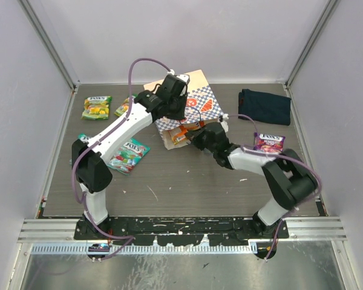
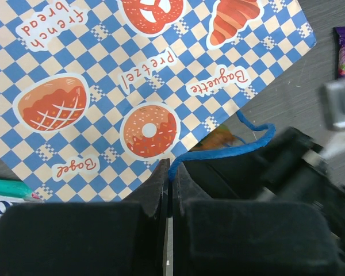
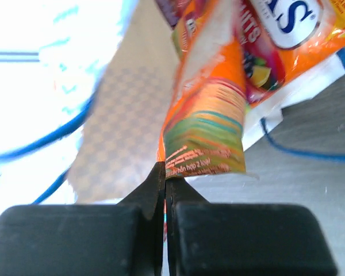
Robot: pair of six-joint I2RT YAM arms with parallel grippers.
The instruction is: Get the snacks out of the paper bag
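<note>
The paper bag [image 1: 204,103] lies on its side, its blue-checked face up and its mouth toward me. Inside the mouth is an orange snack packet [image 1: 179,134]. My right gripper is shut on the creased end of an orange packet [image 3: 210,123]; in the right wrist view another orange packet [image 3: 302,43] shows beside it. Above the bag's front edge, my left gripper is shut on the bag's blue handle [image 2: 227,152], which runs off to the right. Deeper contents of the bag are mostly hidden.
Yellow-green packets [image 1: 97,108] and teal packets [image 1: 128,155] lie on the left side. A purple packet [image 1: 269,143] sits at the right, below a folded dark cloth [image 1: 264,107]. The table's front middle [image 1: 181,187] is bare.
</note>
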